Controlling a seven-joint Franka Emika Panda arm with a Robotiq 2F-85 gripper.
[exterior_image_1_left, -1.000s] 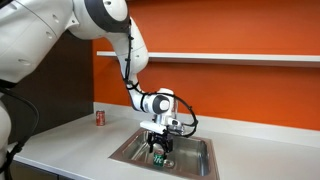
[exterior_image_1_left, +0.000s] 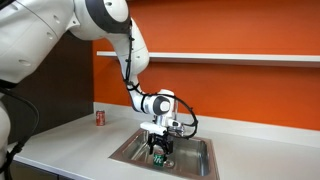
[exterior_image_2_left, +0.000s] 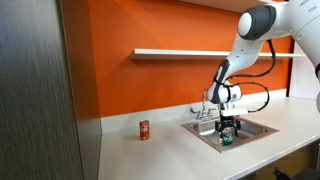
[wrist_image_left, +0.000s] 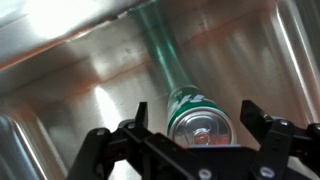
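Note:
A green can (wrist_image_left: 199, 124) stands in the metal sink, its silver top facing the camera in the wrist view. My gripper is open above it, one black finger to each side of the can and a gap showing on both sides. In exterior view 1 the green can (exterior_image_1_left: 158, 158) shows below the gripper (exterior_image_1_left: 158, 148). From the other side, exterior view 2 has the can (exterior_image_2_left: 228, 137) low in the sink under the gripper (exterior_image_2_left: 228, 126), partly hidden by the fingers.
Sink walls (exterior_image_1_left: 207, 160) rise around the can. A faucet (exterior_image_2_left: 204, 108) stands at the sink's back edge. Well away on the counter (exterior_image_2_left: 160, 158) is a red can (exterior_image_2_left: 145, 130). The counter around it is mostly clear, and a white shelf (exterior_image_1_left: 240, 60) runs along the orange wall.
The gripper sits very slightly lower over the sink than before. The cans have not visibly moved.

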